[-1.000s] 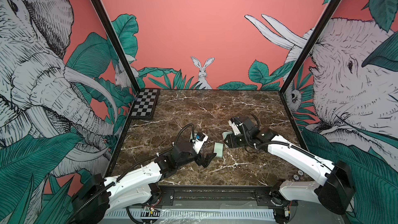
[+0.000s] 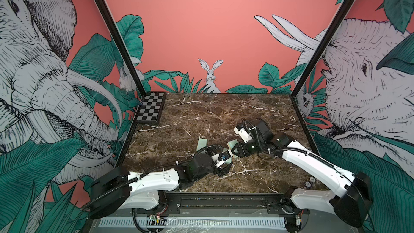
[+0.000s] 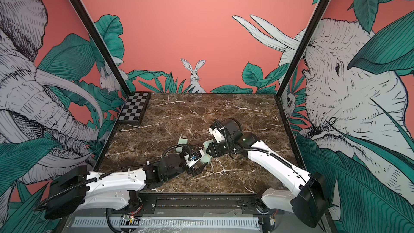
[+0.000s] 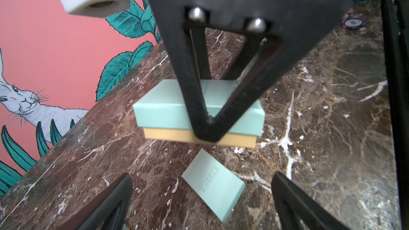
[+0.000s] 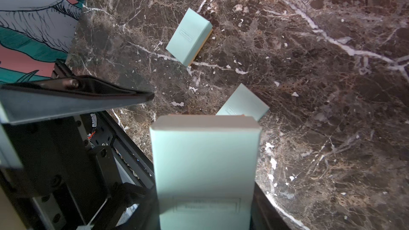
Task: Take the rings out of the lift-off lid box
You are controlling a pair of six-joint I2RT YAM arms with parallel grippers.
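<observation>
My right gripper [image 2: 236,148] is shut on a mint lift-off lid box with a tan base showing under the lid in the left wrist view [image 4: 157,102], held above the table. My left gripper is open, facing that box from the left, its fingertips at the bottom of its wrist view with nothing between them. Two more mint boxes lie on the marble: one [image 2: 201,143] left of the held box, one beneath the grippers, partly hidden in the right wrist view. No rings show.
A checkerboard [image 2: 148,107] stands at the back left. Several chips [image 2: 309,182] lie at the front right edge. The back and middle of the marble table [image 2: 215,107] are mostly clear. The grippers are close together near the front middle.
My left gripper has moved right and turned toward the held box. My right gripper, with its box, has shifted slightly left and toward the front.
</observation>
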